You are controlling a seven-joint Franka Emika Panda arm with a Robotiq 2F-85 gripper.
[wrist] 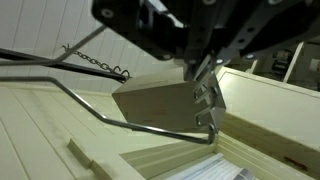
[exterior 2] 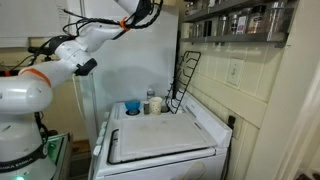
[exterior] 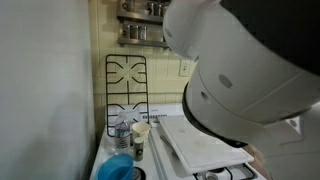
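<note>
In the wrist view my gripper is shut on a thin bent metal rod [wrist: 150,131]. The rod runs from below the fingers up and away to the left edge of that view. A pale box-shaped surface [wrist: 150,105] lies behind the fingers. Both exterior views leave the gripper out: the large white arm [exterior: 235,80] fills the right of exterior view 1, and in exterior view 2 the arm reaches out past the top edge. What the rod belongs to cannot be made out.
A white board [exterior 2: 155,135] covers most of the stove top. Behind it stand a bottle [exterior: 122,133], a cream cup [exterior: 141,130] and a blue bowl [exterior: 115,168]. A black grate [exterior: 126,80] leans against the wall, below spice shelves [exterior 2: 240,25].
</note>
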